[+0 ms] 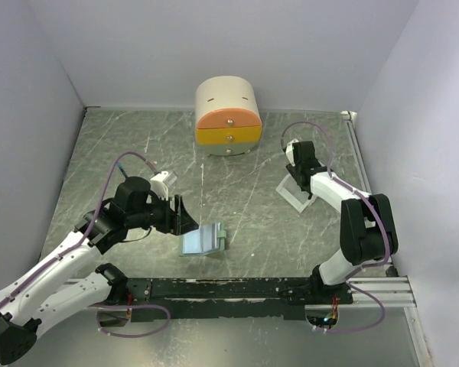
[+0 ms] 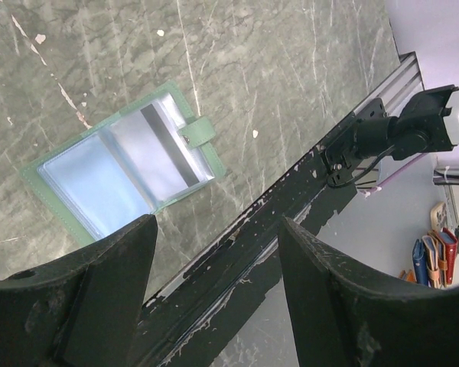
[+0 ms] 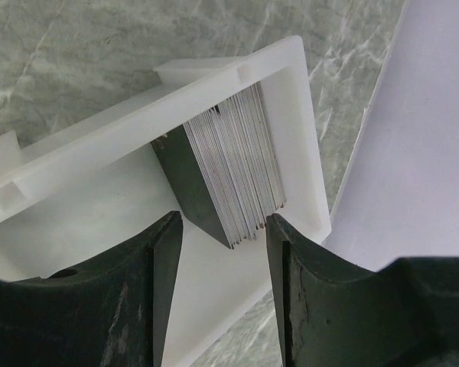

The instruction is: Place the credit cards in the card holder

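A green-edged card holder (image 1: 203, 239) with clear sleeves lies open on the table near the front edge, also seen in the left wrist view (image 2: 99, 183). My left gripper (image 1: 180, 218) is open beside and above it. My right gripper is open, its fingertips just over a white plastic tray (image 3: 80, 222), where a row of stacked cards (image 3: 229, 164) with thin pale edges and a dark end piece leans against one side. In the top view the right arm hides much of that tray (image 1: 293, 196).
A rounded cabinet (image 1: 228, 103) with orange and yellow drawers stands at the back centre. The middle of the table (image 1: 245, 199) is clear. Walls stand at the back and both sides.
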